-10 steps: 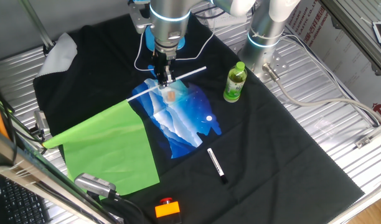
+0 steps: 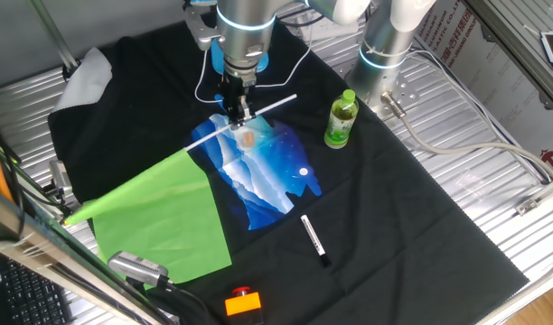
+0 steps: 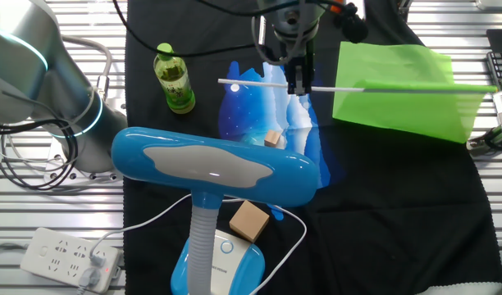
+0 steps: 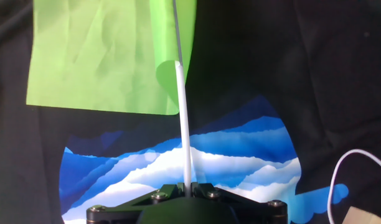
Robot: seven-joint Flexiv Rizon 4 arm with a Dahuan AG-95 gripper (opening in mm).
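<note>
My gripper (image 2: 238, 119) is shut on the thin white pole (image 4: 183, 118) of a green flag, over the blue picture sheet. Between the two fingertips the pole runs straight out ahead in the wrist view. The green flag (image 2: 164, 217) spreads from the pole's far part toward the left in exterior view 1, its cloth curled round the pole. A short bare end of the pole (image 3: 231, 82) sticks out on the other side of my gripper (image 3: 298, 88). Whether the flag touches the black cloth cannot be made out.
Under the pole lies the blue picture sheet (image 2: 267, 171) with a small wooden block (image 3: 272, 138). A green bottle (image 2: 342, 119) stands near the pole's bare end. A marker (image 2: 314, 239), a red-topped button box (image 2: 244, 303) and a blue lamp (image 3: 214, 168) are around. The right front of the black cloth is clear.
The pole and flag have shifted very slightly in exterior view 1. My gripper stays nearly in place, still closed on the pole.
</note>
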